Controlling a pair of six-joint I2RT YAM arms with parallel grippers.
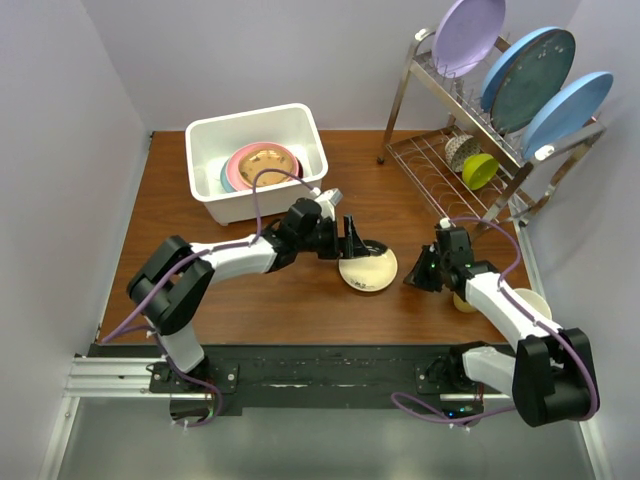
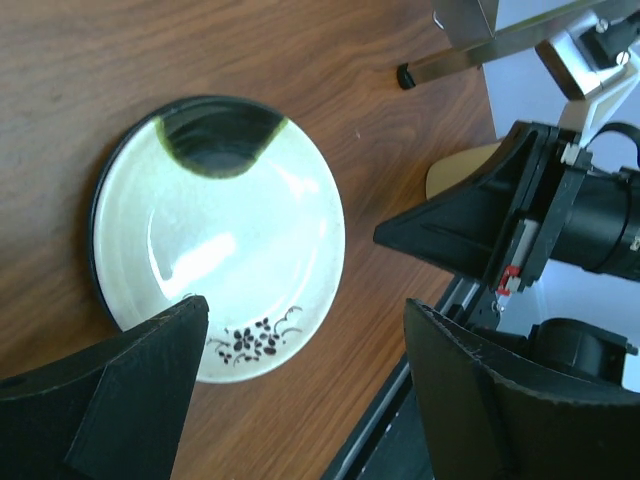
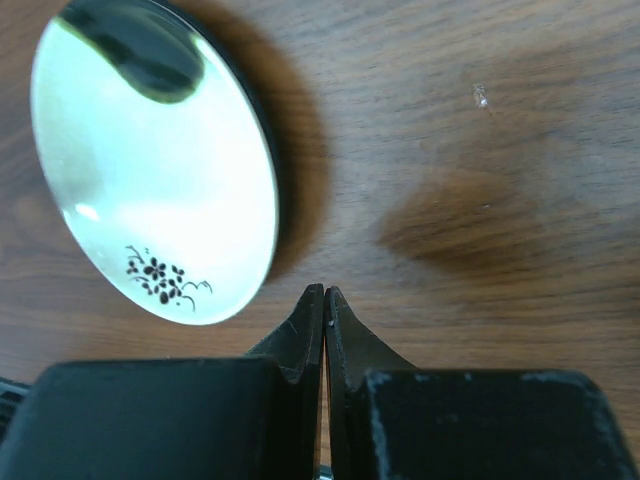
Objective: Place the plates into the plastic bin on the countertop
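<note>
A cream plate (image 1: pixel 369 272) with a dark patch and small floral print lies on the wooden countertop; in both wrist views a dark rim shows behind it. My left gripper hovers over the plate's near side, fingers apart with nothing between them. My right gripper is shut, nothing between its fingertips, just beside the plate. The white plastic bin (image 1: pixel 203 142) at back left holds stacked plates, including a tan one (image 1: pixel 265 160) and a pink one.
A metal rack (image 1: pixel 400 100) at the back right holds large plates, a patterned cup and a green bowl (image 1: pixel 480 172). Yellow and cream dishes sit by the right arm. The countertop left of the plate is clear.
</note>
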